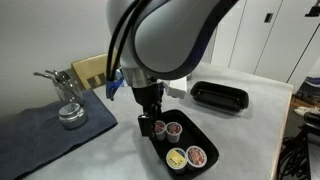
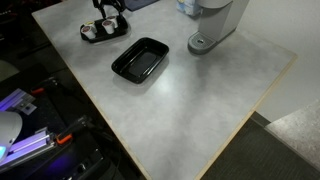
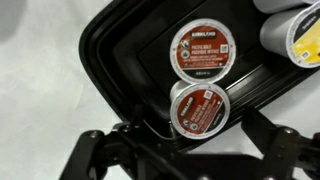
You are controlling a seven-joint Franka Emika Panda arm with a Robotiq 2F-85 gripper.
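A black tray [image 1: 203,137] holds several coffee pods. In the wrist view, one red-lidded pod [image 3: 200,110] lies low in the tray, between the spread fingers of my open gripper. Another red-lidded pod [image 3: 203,50] sits just above it, the two close together or touching. At the upper right is a yellow-lidded pod [image 3: 308,42], partly cut off by the frame. Exterior view 1 shows my gripper [image 1: 152,122] pointing down at the tray's far left side, beside the pods there. Nothing is gripped.
An empty black tray [image 1: 219,97] stands behind to the right. On the left, a dark mat [image 1: 45,137] bears a metal jar [image 1: 72,116] and a utensil holder. A grey-silver machine [image 2: 208,28] stands at the table's back. Much of the white table is free.
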